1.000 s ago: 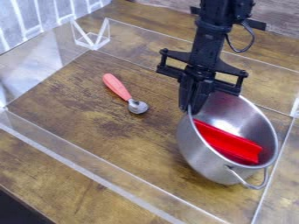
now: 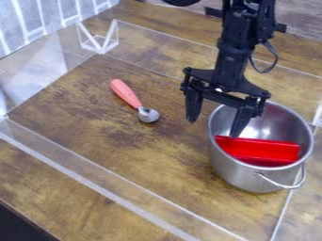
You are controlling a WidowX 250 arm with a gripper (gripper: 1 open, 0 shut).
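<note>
My black gripper (image 2: 224, 111) is open above the upper-left rim of a steel pot (image 2: 258, 175) at the right, its fingers spread. In the pot lies a red block (image 2: 265, 151). A pink-handled tool (image 2: 124, 93) with a round metal head lies on the wooden table to the left.
The wooden table (image 2: 88, 179) has bare room at the left and front. A clear plastic piece (image 2: 98, 38) stands at the back left, and transparent edges run along the sides of the work area.
The pot was tilted toward the front and now sits more upright, with the red block lying more level. My gripper is now clearer of the rim. The pink tool is unmoved.
</note>
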